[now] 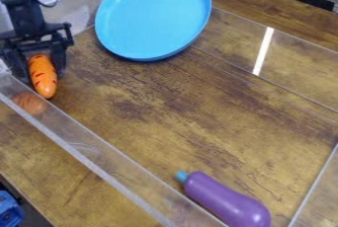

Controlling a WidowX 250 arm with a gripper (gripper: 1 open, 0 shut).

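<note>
At the left edge, my black gripper [35,51] is down over an orange toy carrot [42,81], its fingers around the upper part of it. Whether they are closed on it is hard to tell. The carrot lies on the wooden surface beside the clear plastic wall.
A large blue plate [152,19] is at the top centre. A purple toy eggplant [227,197] lies at the lower right. A clear wall [119,172] runs diagonally along the lower left. The middle and right of the wooden surface [211,103] are otherwise clear.
</note>
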